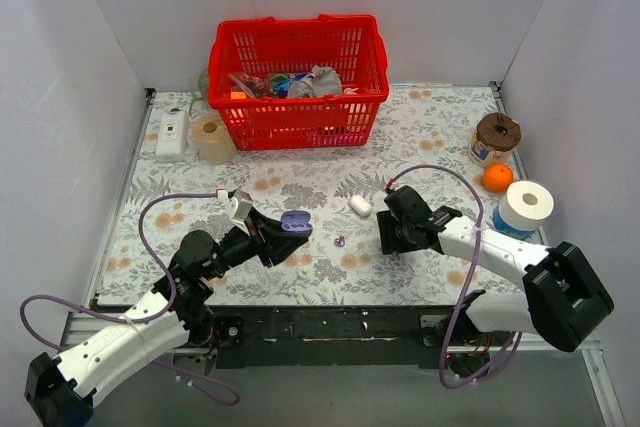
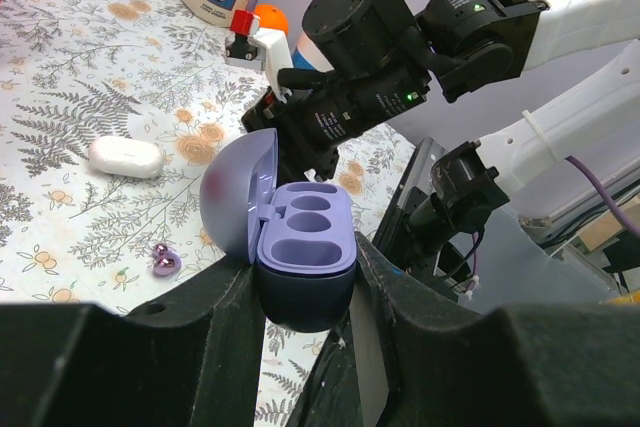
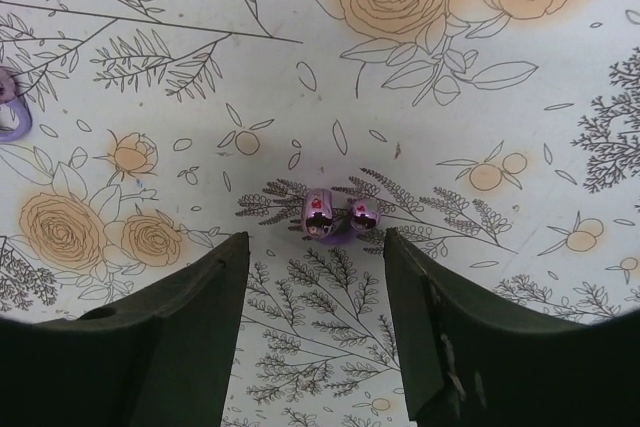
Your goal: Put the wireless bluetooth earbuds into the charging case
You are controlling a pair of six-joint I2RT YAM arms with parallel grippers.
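Observation:
My left gripper is shut on the lavender charging case (image 2: 305, 225), whose lid stands open and whose wells look empty. In the top view the case (image 1: 296, 221) is held above the table's left-middle part. One purple earbud (image 1: 340, 241) lies on the cloth to the right of the case; it shows as a small purple piece (image 2: 165, 261) in the left wrist view. The other earbud (image 3: 340, 215) lies on the cloth just ahead of and between the fingers of my right gripper, which is open and points down. In the top view, the right gripper hides this earbud.
A white oval object (image 1: 360, 205) lies between the two arms. At the back stands a red basket (image 1: 300, 129) with assorted items. An orange (image 1: 497, 178), a tin (image 1: 495, 139) and a tape roll (image 1: 524, 209) line the right side.

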